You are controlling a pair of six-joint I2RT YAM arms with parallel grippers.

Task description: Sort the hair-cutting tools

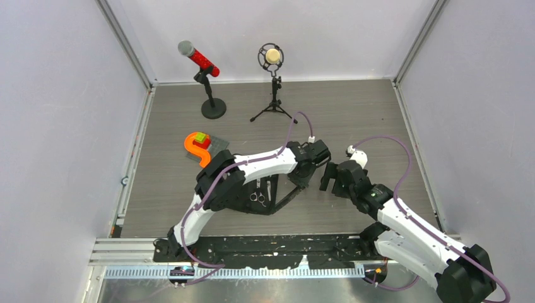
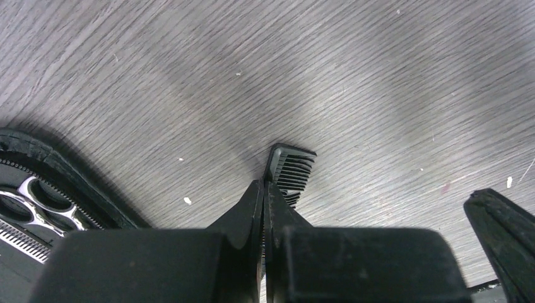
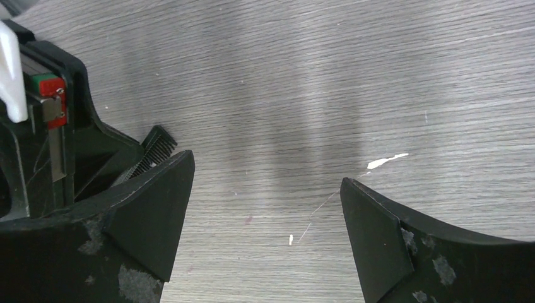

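A black comb (image 2: 294, 165) lies on the table under my left gripper, which is shut, its fingertips over the comb's edge. No part of the comb is clearly pinched between them. In the right wrist view, the toothed end of the comb (image 3: 159, 145) pokes out beside the left gripper's body. The black zip case (image 1: 243, 205) lies partly beneath the left arm, holding silver scissors (image 1: 258, 198) and other slim tools. My right gripper stands open over bare table, to the right of the left one, with nothing between its fingers.
At the back stand a red microphone (image 1: 203, 61) and a round microphone on a tripod (image 1: 275, 95). Toy blocks (image 1: 200, 144) on a grey plate sit at the left. Free table lies at the back right.
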